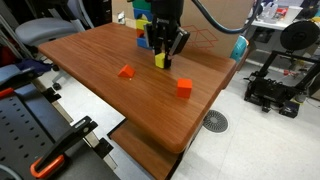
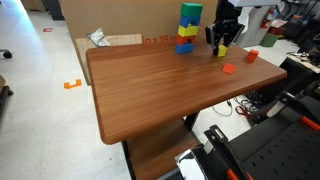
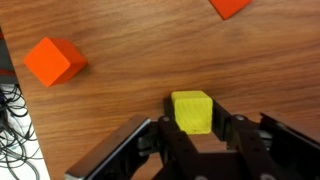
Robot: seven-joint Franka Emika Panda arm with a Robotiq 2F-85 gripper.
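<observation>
A small yellow block (image 3: 193, 112) lies between the fingertips of my gripper in the wrist view. The gripper is down at the tabletop around the block, its fingers part open; whether both fingers touch the block is hard to tell. In exterior view 1 the fingers partly cover the yellow block (image 1: 160, 61). An orange-red cube (image 1: 184, 88) sits nearer the table's rounded end, and a red-orange triangular block (image 1: 126, 71) lies on the other side of the gripper.
A stack of blue, yellow, red and green blocks (image 2: 187, 27) stands at the table's back edge, close to the arm. Much of the wooden table (image 2: 140, 85) is bare. The orange cube (image 3: 55, 61) is near the table edge.
</observation>
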